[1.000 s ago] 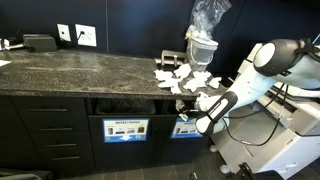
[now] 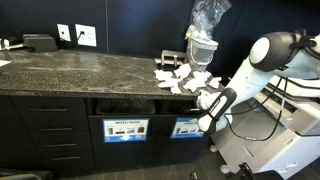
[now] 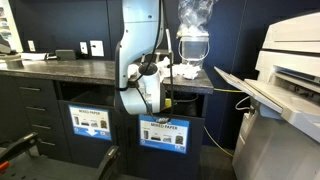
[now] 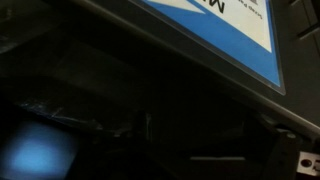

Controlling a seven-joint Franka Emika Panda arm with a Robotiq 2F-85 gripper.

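Note:
My gripper is low at the right-hand mixed paper bin, whose blue and white label [image 2: 187,127] faces the room. In exterior view 2 the white arm [image 3: 140,90] bends down in front of the counter, and the same bin's label [image 3: 164,134] shows below. The wrist view is very dark: my gripper appears open at the bottom, with nothing discernible between its fingers. A label [image 4: 240,30] crosses the top of that view. Crumpled white papers [image 2: 180,76] lie on the counter above the bin.
The dark speckled counter [image 2: 90,75] is mostly bare on its left. A clear bag [image 2: 206,20] rises from a container at the back. Left of my arm is another mixed paper bin [image 2: 125,129]. A large pale machine [image 3: 270,110] stands to the right.
The arm near the right bin has shifted slightly. A pale shape seen by the gripper at the bin opening earlier is no longer visible there. The counter papers look unchanged.

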